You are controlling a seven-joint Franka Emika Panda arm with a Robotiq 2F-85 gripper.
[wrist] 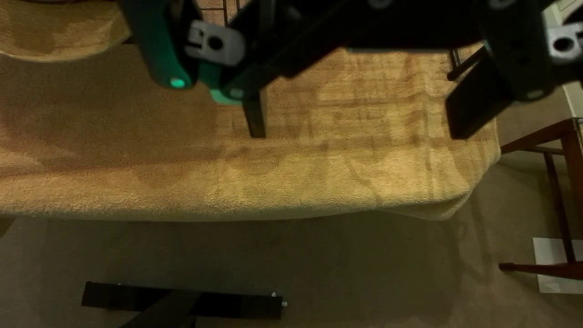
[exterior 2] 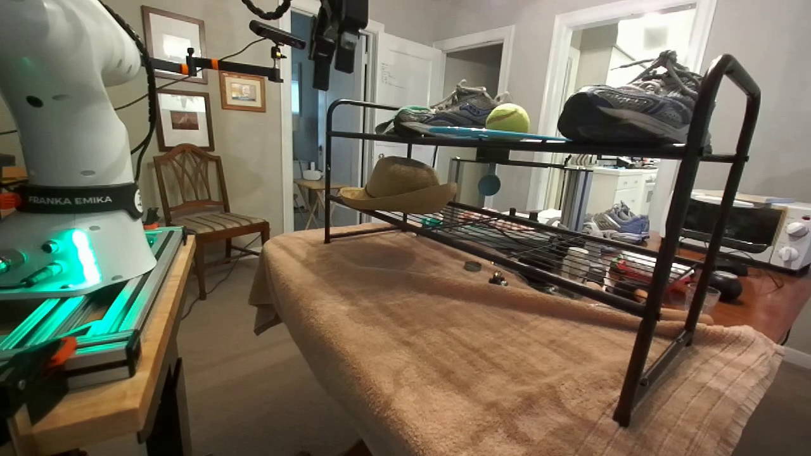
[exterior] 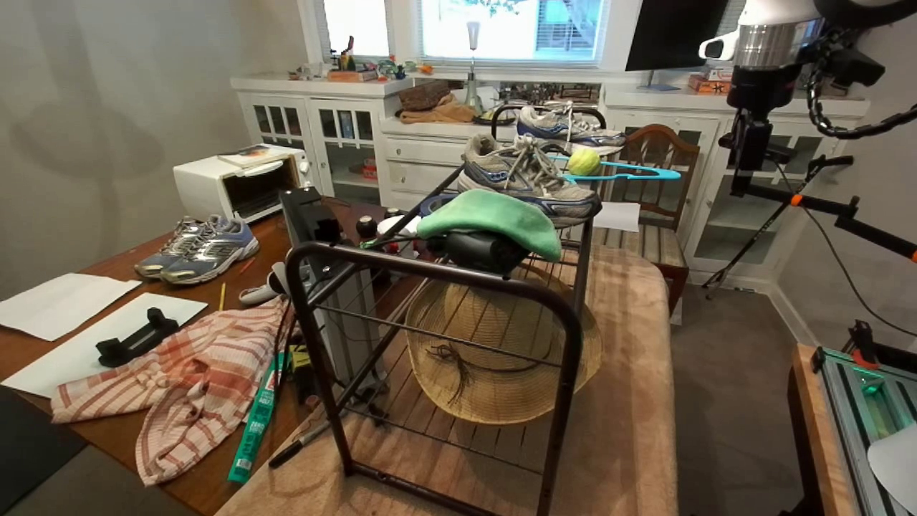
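High over the outer side of the towel-covered table, my gripper is open, its two fingers wide apart and only the towel (wrist: 339, 164) far below showing between them. In exterior view 2 the gripper (exterior 2: 334, 64) hangs clear of the dark metal rack (exterior 2: 669, 251). On the rack's upper shelf are grey running shoes (exterior 2: 635, 114), a yellow-green tennis ball (exterior 2: 507, 120) and a light-blue hanger-like piece (exterior: 649, 173). A green cloth (exterior: 494, 219) lies over a black object (exterior: 481, 250) at the near end. The straw hat (exterior 2: 403, 182) rests on the lower shelf.
A wooden desk beside the rack bears another pair of shoes (exterior: 202, 249), a striped cloth (exterior: 202, 370) and a white toaster oven (exterior: 198, 185). A wooden chair (exterior 2: 201, 190) stands past the table's end. The towel in front of the rack is mostly clear.
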